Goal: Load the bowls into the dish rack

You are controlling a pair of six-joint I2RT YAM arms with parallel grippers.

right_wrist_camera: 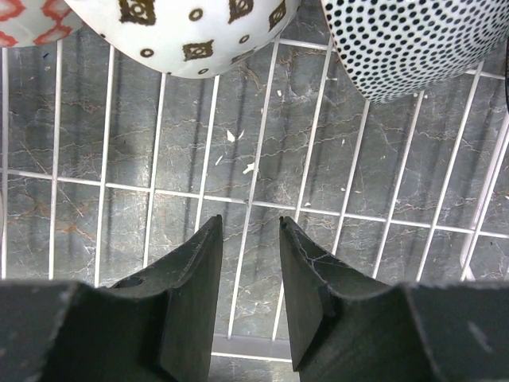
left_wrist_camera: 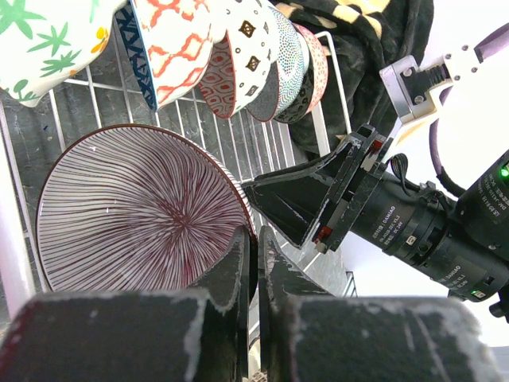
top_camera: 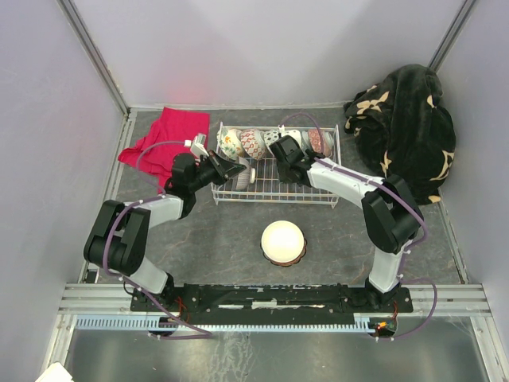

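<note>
In the left wrist view, my left gripper is shut on the rim of a striped bowl (left_wrist_camera: 135,211), which stands on edge at the left front of the white wire dish rack (top_camera: 274,199). Over the rack's middle, my right gripper is part open with only rack wires and floor visible between its fingers. Several patterned bowls line the back row, among them a green-leaf bowl (top_camera: 231,143), a red-patterned bowl (top_camera: 253,143) and a pinkish one (top_camera: 318,142). One cream bowl (top_camera: 282,241) rests on the table in front of the rack.
A red cloth (top_camera: 171,135) lies left of the rack, and a dark patterned blanket (top_camera: 406,127) is heaped at the right. The rack's front slots are bare in the middle. Open table surrounds the cream bowl.
</note>
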